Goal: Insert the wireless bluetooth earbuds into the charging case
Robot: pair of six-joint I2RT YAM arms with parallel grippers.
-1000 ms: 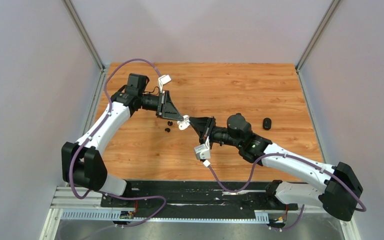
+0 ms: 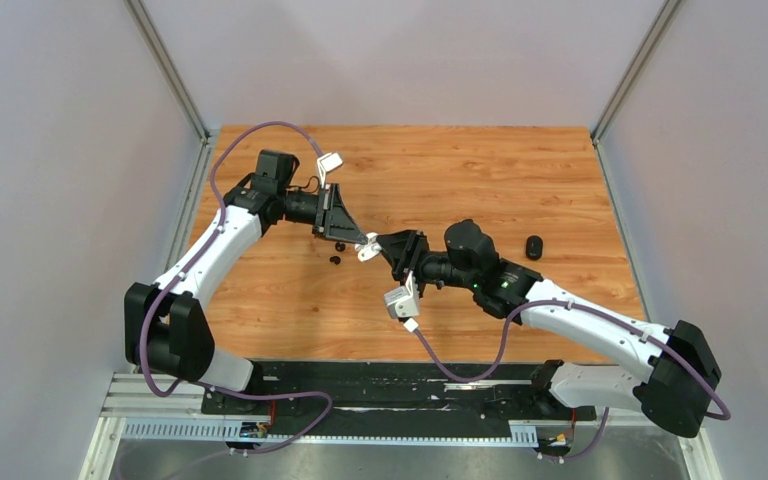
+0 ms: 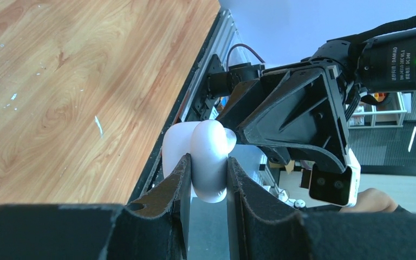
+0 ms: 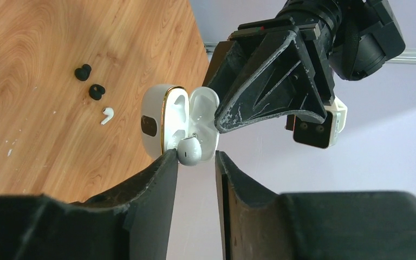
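Note:
The white charging case (image 2: 368, 250) is held up between the two grippers above the table, its lid open in the right wrist view, showing the case body (image 4: 154, 116) with a gold rim. My left gripper is shut on the case. A white earbud (image 4: 189, 151) sits at the mouth of the case, at the fingertips of my right gripper, which is part open; whether the fingers touch it is unclear. Another white earbud (image 4: 107, 115) lies on the table.
Two black earbuds (image 4: 97, 91) lie on the wooden table (image 2: 460, 170) near the white one. A black case (image 2: 534, 247) lies at the right. The back of the table is clear.
The right arm has shifted very slightly toward the left. The left arm and the case are almost unchanged.

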